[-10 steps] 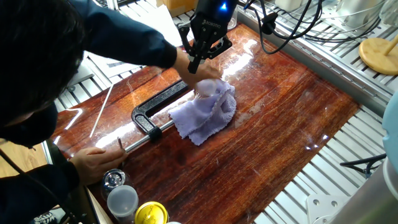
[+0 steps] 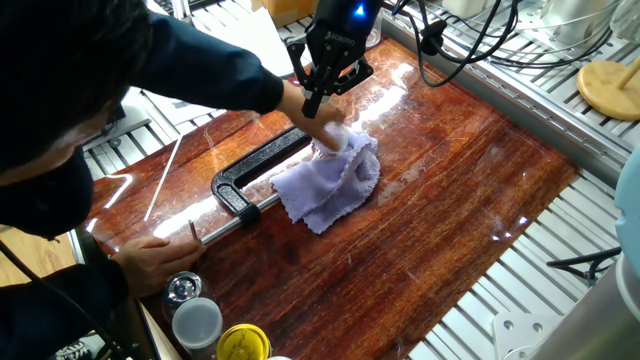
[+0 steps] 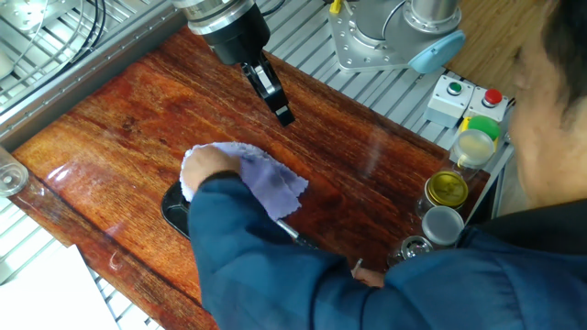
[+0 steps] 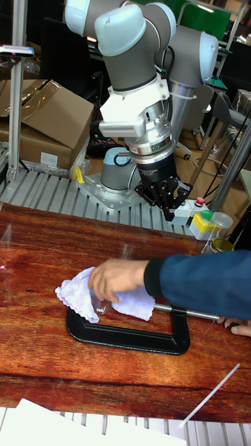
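My gripper (image 2: 313, 104) hangs over the table with its fingertips together and nothing visible between them. In exterior view 2 it points down at bare wood, apart from the purple cloth (image 3: 266, 188). A person's hand (image 4: 118, 277) presses into that cloth, around a small clear cup (image 2: 331, 139) that it partly hides. Beside the cloth lies a black C-clamp (image 4: 134, 339), its metal screw (image 2: 232, 227) running toward the person's other hand (image 2: 160, 262).
Several jars, among them a yellow-lidded one (image 3: 447, 189), stand at the table edge by the person. The person's sleeve (image 3: 266, 261) crosses the table. A thin white stick (image 2: 163, 178) lies near the clamp. The wood (image 2: 450, 190) opposite the person is clear.
The person's head has lifted. My gripper has stayed still.
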